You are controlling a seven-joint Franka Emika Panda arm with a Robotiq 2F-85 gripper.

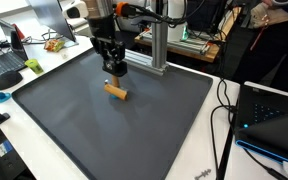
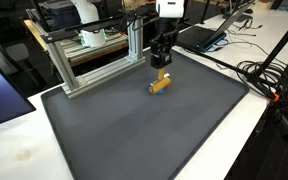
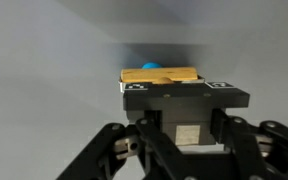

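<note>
A wooden, orange-brown cylinder (image 1: 115,91) lies on its side on the dark grey mat, with a blue spot beside it. Directly above it hangs my gripper (image 1: 114,79), pointing down. Between the fingers and the lying cylinder, a small upright wooden piece (image 2: 162,73) shows; my gripper (image 2: 161,67) is shut on its upper part. In the wrist view the lying cylinder (image 3: 159,75) reaches across just beyond the dark fingers, and a bit of blue (image 3: 152,65) peeks out behind it. The fingers hide most of the held piece.
The mat (image 1: 104,130) is otherwise bare around the cylinder. A metal frame (image 2: 99,75) stands along the mat's side, close to the arm. Beyond the mat lie cables (image 2: 269,80) and a black device (image 1: 269,125). A small green object (image 1: 33,65) sits at the far left.
</note>
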